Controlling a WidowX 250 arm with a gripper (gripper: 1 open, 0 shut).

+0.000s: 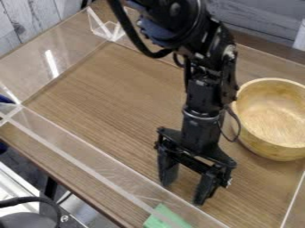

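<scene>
My black gripper [187, 175] reaches down from the top centre to low over the wooden tabletop [102, 98], its two fingers apart and pointing down. Nothing shows between them. To its right sits a large yellowish bowl [272, 120], which looks empty.
Clear plastic strips run along the table's left and front edges. A green piece [168, 219] lies at the front edge, below the gripper. The left and middle of the tabletop are bare. A pale panel [262, 27] stands at the back.
</scene>
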